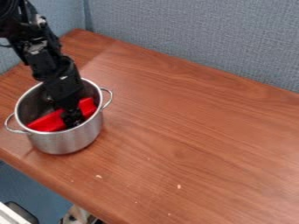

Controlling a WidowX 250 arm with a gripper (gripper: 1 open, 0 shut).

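Observation:
A steel pot (73, 134) with two loop handles sits at the left side of the wooden table. Inside it lies a red object (49, 122), part of which shows at either side of the gripper. My black gripper (73, 114) reaches down into the pot at the red object. Its fingertips are dark and partly hidden, so what is between them is hard to make out.
The wooden table (198, 140) is bare to the right of the pot. Grey-blue walls (187, 35) stand behind it. The table's edge and a lower floor area are at the bottom left.

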